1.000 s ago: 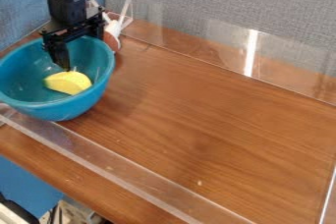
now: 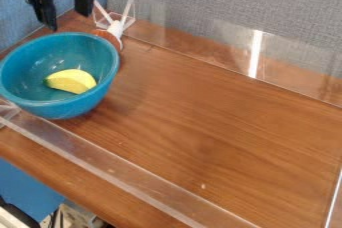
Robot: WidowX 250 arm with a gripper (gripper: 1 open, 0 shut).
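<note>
A teal bowl point(image 2: 56, 94) sits at the left of the wooden table, with a yellow banana-like piece point(image 2: 70, 80) lying inside it. My dark gripper point(image 2: 60, 14) hangs open above and behind the bowl at the top left, its fingers empty. Behind the bowl's right rim stands a white and brown object with prongs point(image 2: 112, 24), partly hidden.
The wooden table point(image 2: 221, 142) is clear across the middle and right. Clear plastic edging runs along its back and front, with a grey textured wall behind and blue surfaces at the left.
My gripper has risen up and to the left out of the bowl. The yellow piece stays in the bowl.
</note>
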